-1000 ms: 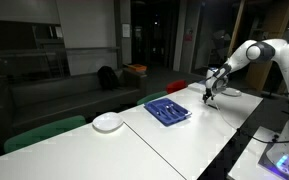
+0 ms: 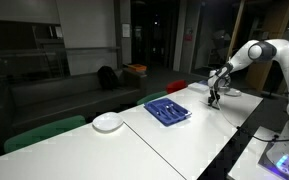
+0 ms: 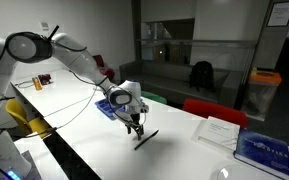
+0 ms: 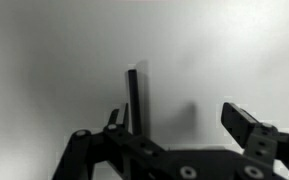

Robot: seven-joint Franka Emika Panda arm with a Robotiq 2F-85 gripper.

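A thin black stick [image 3: 147, 139] lies on the white table, just beside my gripper [image 3: 137, 128]. Seen from the wrist, the stick [image 4: 135, 100] runs close along the inner side of the left finger [image 4: 114, 130], and its lower end is hidden by the gripper. My gripper is open, its fingers wide apart and pointing down close to the tabletop. Nothing is gripped between them. From across the room, the gripper [image 2: 214, 103] appears small near the table's far right part, where the stick is too small to make out clearly.
A blue tray [image 2: 168, 110] with several items sits mid-table, and a white plate [image 2: 108, 122] lies farther left. In the second exterior view, a blue book and a white one are at the right. Bare table surrounds the stick.
My gripper has shifted slightly to the right and down in the first exterior view. The tray and plate have stayed where they were.
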